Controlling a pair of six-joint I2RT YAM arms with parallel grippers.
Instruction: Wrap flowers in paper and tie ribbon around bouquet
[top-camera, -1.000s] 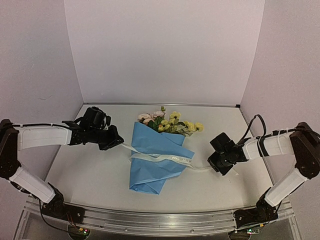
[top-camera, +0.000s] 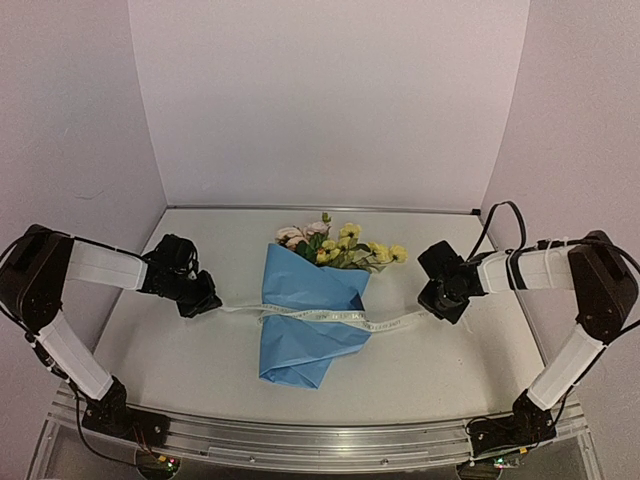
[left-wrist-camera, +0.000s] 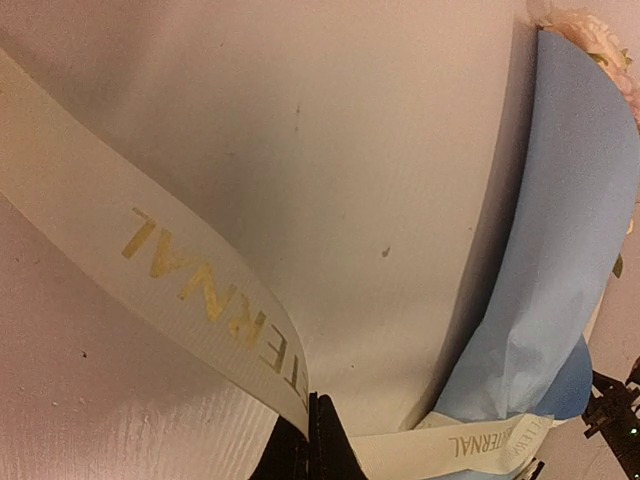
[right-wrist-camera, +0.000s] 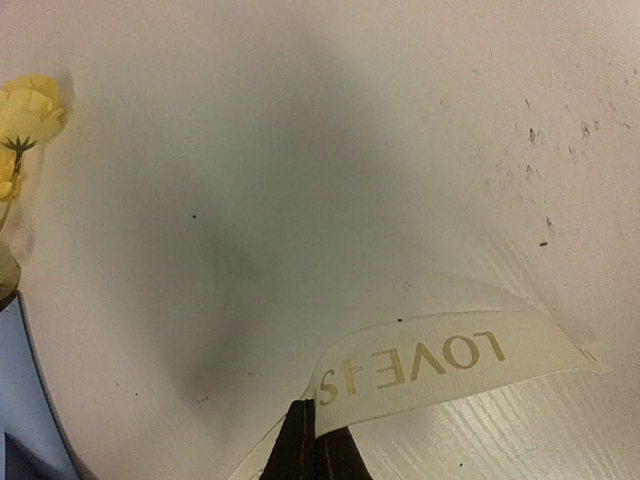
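Wrapped in blue paper (top-camera: 300, 348), the bouquet lies mid-table, its pink and yellow flowers (top-camera: 345, 247) showing at the far end. Across the wrap runs a white ribbon (top-camera: 312, 315), stretched out to both sides. To the left of the bouquet, my left gripper (top-camera: 216, 305) is shut on the ribbon; gold letters show on its loose tail (left-wrist-camera: 200, 270) in the left wrist view. On the right side, my right gripper (top-camera: 428, 306) is shut on the ribbon's other end, with a short lettered tail (right-wrist-camera: 430, 365) past its fingers (right-wrist-camera: 298, 440). The ribbon's underside is hidden.
White table (top-camera: 420, 385) lies bare in front of the bouquet and on both sides. Walls stand at the back, left and right, and a metal rail (top-camera: 310, 440) runs along the front edge.
My left gripper has moved left and slightly nearer the front, drawing the ribbon straighter. The paper's right edge has been pulled in under the ribbon. My right gripper has shifted.
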